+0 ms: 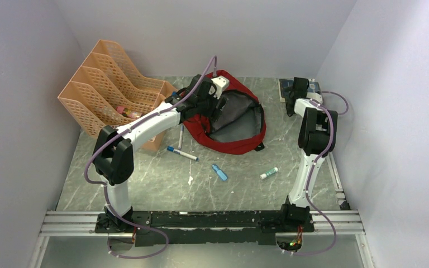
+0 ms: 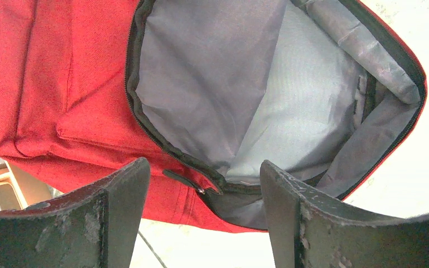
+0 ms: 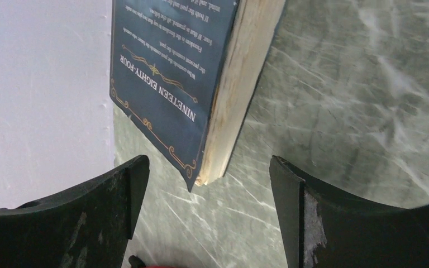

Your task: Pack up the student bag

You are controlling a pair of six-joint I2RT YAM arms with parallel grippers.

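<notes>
The red bag [image 1: 238, 147] lies with its mouth unzipped. In the left wrist view its grey lining [image 2: 304, 106] shows, and nothing is visible inside. My left gripper hangs over the bag, open, a zipper pull [image 2: 183, 180] visible between its fingers but not gripped. At the back right a dark book [image 3: 165, 72], titled Nineteen Eighty-Four, lies flat. My right gripper is open above the table, with one corner of the book showing between its fingertips and no contact to be seen. A blue marker [image 1: 182, 153], a blue bottle [image 1: 219, 172] and a glue stick [image 1: 268, 173] lie in front.
On the left stands an orange slotted rack [image 1: 109, 84] with a few items in it. A wall [image 1: 391, 123] rises close beside the book and right arm. Tabletop [image 1: 234, 192] with a marker, a bottle and a glue stick on it stretches across the front middle.
</notes>
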